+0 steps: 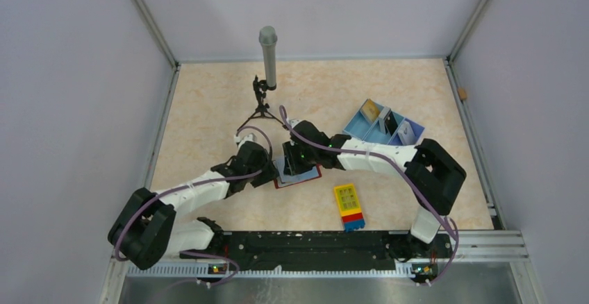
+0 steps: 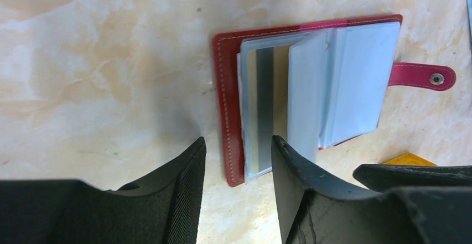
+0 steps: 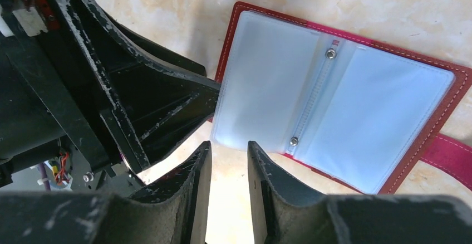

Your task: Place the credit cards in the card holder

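Observation:
The red card holder (image 1: 297,179) lies unfolded on the table, its strap (image 2: 421,77) to the right. In the left wrist view, a striped beige and dark card (image 2: 265,93) sits in a clear sleeve, with a translucent page (image 2: 306,91) standing partly raised beside it. The right wrist view has a translucent page (image 3: 270,79) lying over the holder's left half. My left gripper is at the holder's left edge, fingertips apart and nothing visibly clamped. My right gripper hovers over the holder's front side, its fingers parted by a narrow empty gap.
A blue divided tray (image 1: 355,125) with several cards stands back right. A yellow, red and blue block (image 1: 347,203) lies front right. Behind the holder, a microphone-like stand (image 1: 262,103) rises. The two grippers are very close together.

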